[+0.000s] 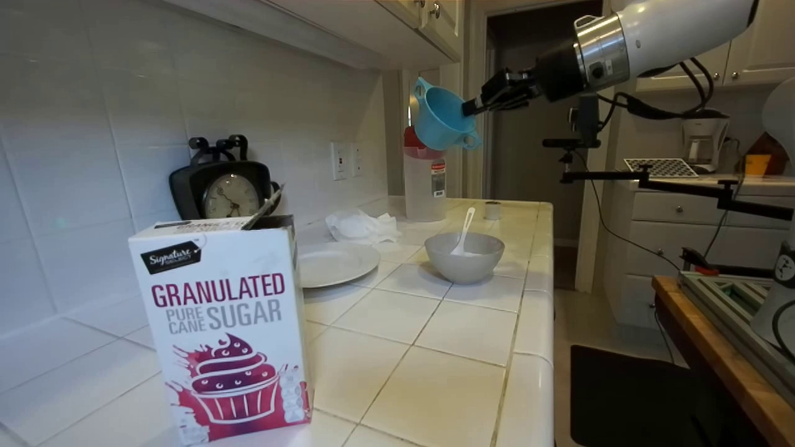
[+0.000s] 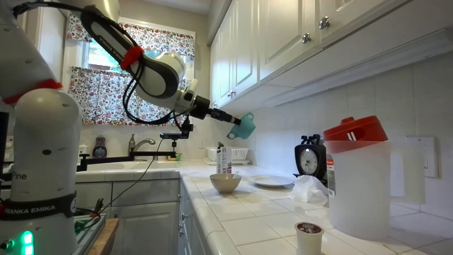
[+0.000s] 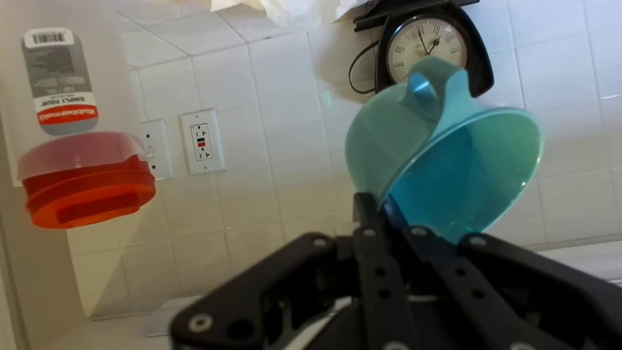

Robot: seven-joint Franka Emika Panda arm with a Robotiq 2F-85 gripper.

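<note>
A light blue two-handled cup (image 1: 441, 119) hangs tilted in the air, with my gripper (image 1: 467, 108) shut on its rim. In the wrist view the cup (image 3: 402, 131) has its open mouth turned toward the lower right, and the part of its inside that shows looks empty. One dark finger (image 3: 366, 210) presses against the rim from outside. Exterior view 2 has the cup (image 2: 244, 126) well above the counter, tipped over. Below it stands a grey bowl (image 1: 466, 261) with a white spoon (image 1: 465, 230) resting inside; the bowl's contents are hidden.
A sugar box (image 1: 223, 328) stands at the counter's near end, beside a plate (image 1: 339, 264). A clock-like scale (image 1: 229, 195) and crumpled paper (image 1: 361, 226) are by the wall. A red-lidded pitcher (image 2: 359, 187) and a small pod (image 2: 309, 238) stand at the other end. Cabinets hang overhead.
</note>
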